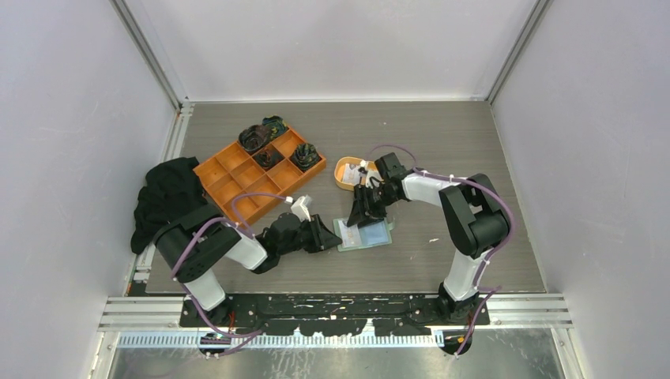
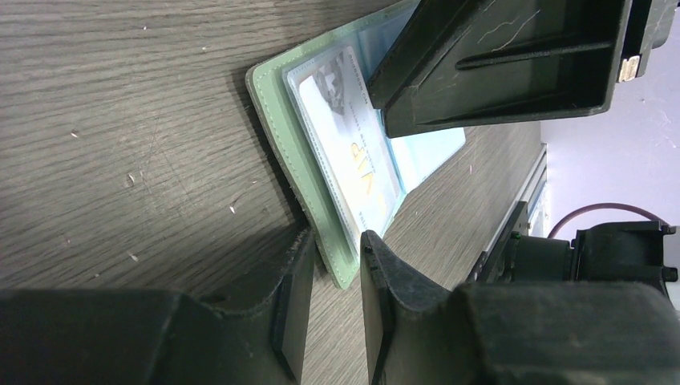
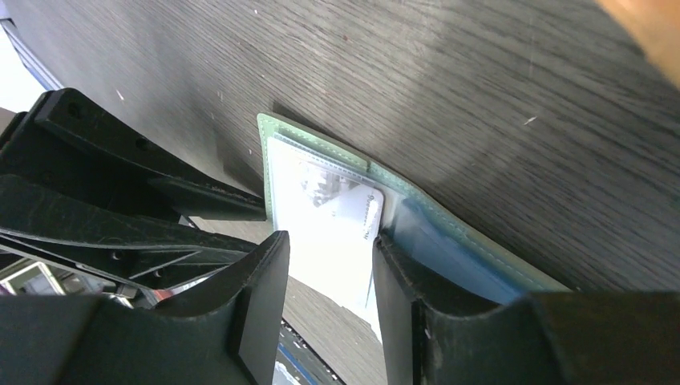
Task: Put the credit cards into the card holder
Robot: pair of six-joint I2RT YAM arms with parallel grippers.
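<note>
The pale green card holder [image 1: 365,237] lies on the table between the grippers, a white card [image 2: 349,152] in its clear pocket at the left end. My left gripper grips the holder's near edge with its fingertips. My right gripper is over the holder, fingertips apart on the white card [image 3: 321,216], one at the card's edge by the blue pocket. In the left wrist view its black fingers cover part of the holder.
An orange basket [image 1: 344,178] with cards stands behind the holder. An orange compartment tray [image 1: 229,174] with dark crumpled items is at the back left, black cloth [image 1: 162,197] beside it. Table free at the back right.
</note>
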